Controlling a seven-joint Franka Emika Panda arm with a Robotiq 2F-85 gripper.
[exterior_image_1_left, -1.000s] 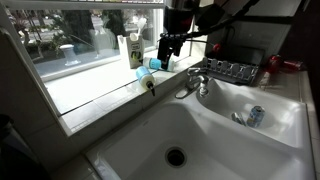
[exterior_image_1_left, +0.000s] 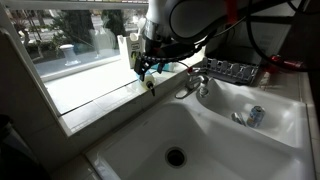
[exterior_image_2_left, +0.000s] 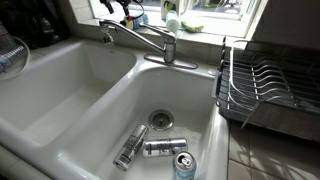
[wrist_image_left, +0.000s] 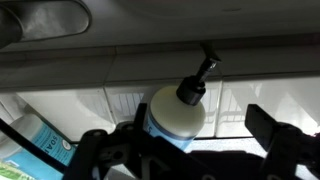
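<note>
My gripper is open above the windowsill, its dark fingers (wrist_image_left: 268, 140) standing to either side of a bottle. That bottle has a pale round top (wrist_image_left: 175, 115), a black nozzle and some blue below; no contact with the fingers shows. To its left in the wrist view lies a second white and blue container (wrist_image_left: 40, 140). From the first exterior view, the gripper (exterior_image_1_left: 152, 62) hangs over the sill and largely covers these containers. Only the top edge of the second exterior view catches the gripper (exterior_image_2_left: 120, 18).
Below the sill is a white double sink (exterior_image_1_left: 200, 155) with a chrome faucet (exterior_image_2_left: 165, 42) between sill and basins. Several cans, such as one lying can (exterior_image_2_left: 165, 147), occupy the right basin. A dish rack (exterior_image_2_left: 270, 80) stands on the right counter; the left basin looks empty.
In the first exterior view, my gripper has come lower and to the left, from above and right of the blue containers to over them. The sink and cans look unchanged.
</note>
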